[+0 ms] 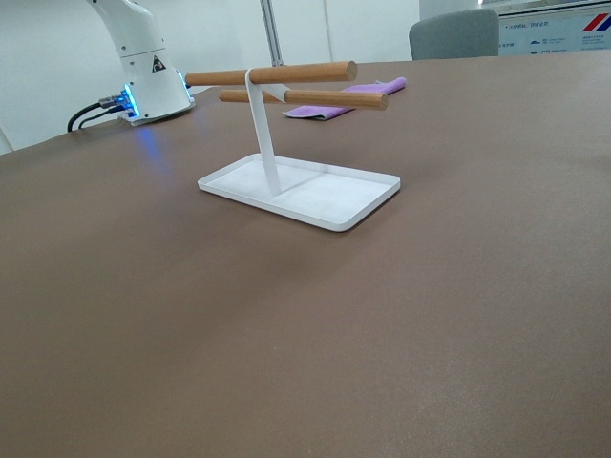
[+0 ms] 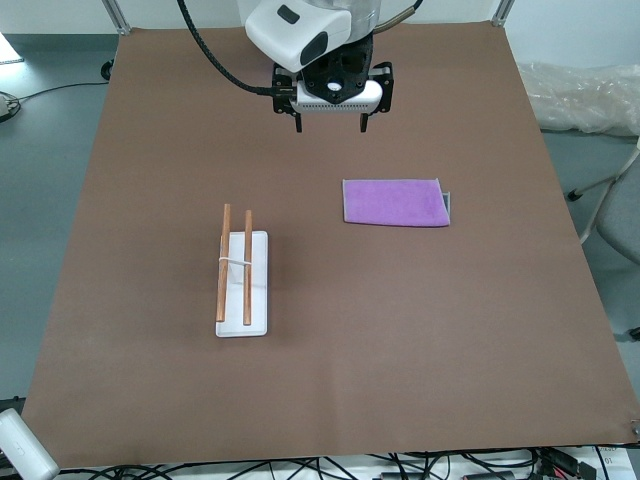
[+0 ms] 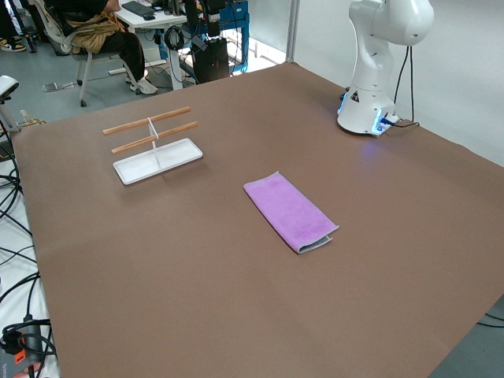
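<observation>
My gripper point(image 2: 331, 124) hangs over the far part of the brown table in the left view, its two black fingers wide apart with nothing seen between them. Below it and to the right, a folded purple cloth point(image 2: 395, 202) with a grey underside lies flat; it also shows in the right view point(image 3: 290, 212). Left of the cloth stands a small rack: a white tray point(image 2: 257, 300) with an upright post carrying two wooden bars point(image 1: 321, 72). Both bars are bare. In the top view the cloth point(image 1: 382, 88) is partly behind the rack.
The brown table point(image 2: 420, 330) is otherwise clear around cloth and rack. Cables and devices run along its edge in the left and right views. A grey chair point(image 2: 620, 210) and plastic wrap stand off the table, and a seated person is beyond it in the right view.
</observation>
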